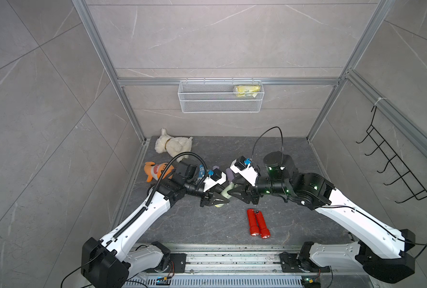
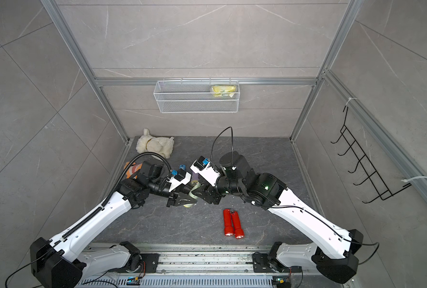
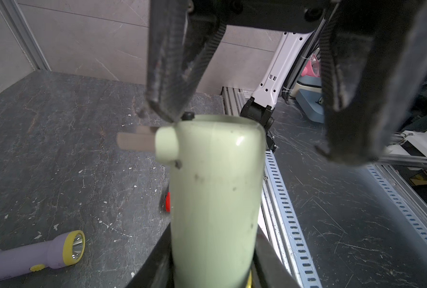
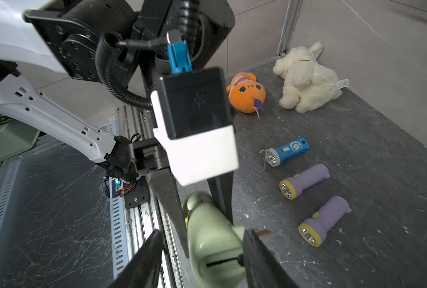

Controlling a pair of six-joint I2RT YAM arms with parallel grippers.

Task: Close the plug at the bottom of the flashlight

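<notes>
The pale green flashlight (image 3: 213, 192) is held roughly level by my left gripper (image 1: 219, 197), which is shut on its body. Its bottom end faces my right gripper (image 1: 237, 192); a small side plug (image 3: 166, 145) sticks out near that end, with a thin brownish strip beside it. In the right wrist view the flashlight's end (image 4: 218, 261) shows a dark slot. My right gripper stands open just over that end, its fingertips close around it; whether they touch it I cannot tell.
Two red flashlights (image 1: 259, 223) lie toward the front. Two purple flashlights (image 4: 321, 223), a blue flashlight (image 4: 287, 151), an orange plush (image 4: 247, 96) and a white plush (image 4: 304, 76) lie toward the back and left. The counter at the front is mostly clear.
</notes>
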